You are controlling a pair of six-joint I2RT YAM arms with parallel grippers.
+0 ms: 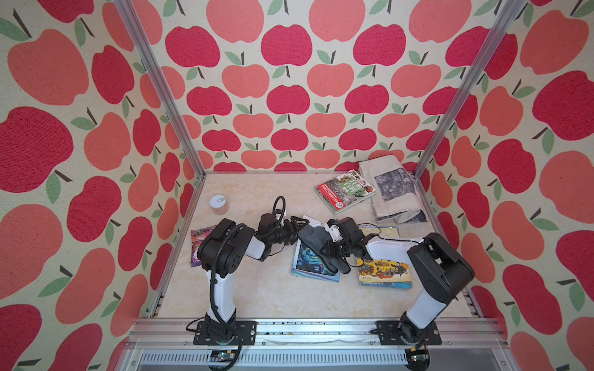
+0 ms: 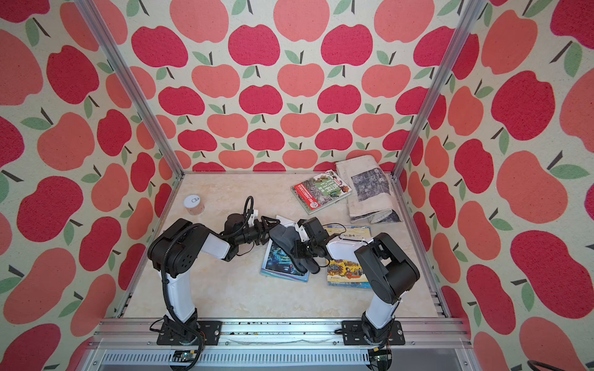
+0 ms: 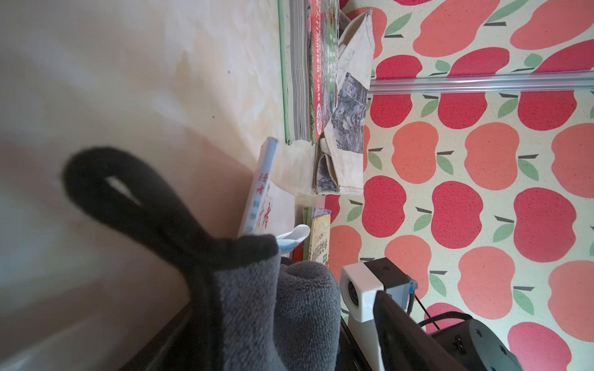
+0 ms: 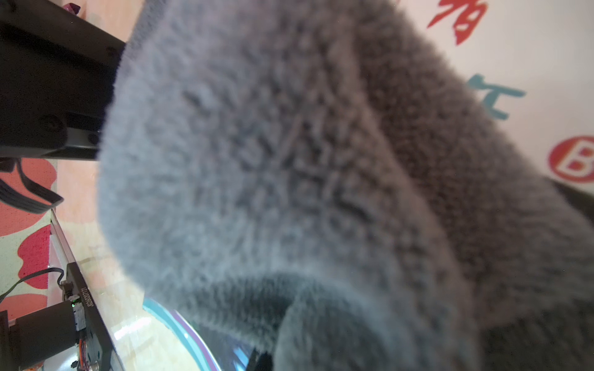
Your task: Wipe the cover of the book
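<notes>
A grey fluffy cloth (image 1: 314, 238) lies bunched over the blue-covered book (image 1: 315, 262) at the centre of the table. My right gripper (image 1: 331, 247) is shut on the cloth, which fills most of the right wrist view. My left gripper (image 1: 297, 228) is at the cloth's left end by the book's back corner; in the left wrist view a dark loop and the cloth (image 3: 303, 309) sit between its blurred fingers, which are part open. Part of the book's white top shows behind the cloth.
A yellow book (image 1: 383, 272) lies to the right, a red-and-green book (image 1: 343, 191) and canvas bag (image 1: 393, 185) at back right. A can (image 1: 218, 202) and purple packet (image 1: 199, 238) are at left. The front left table is clear.
</notes>
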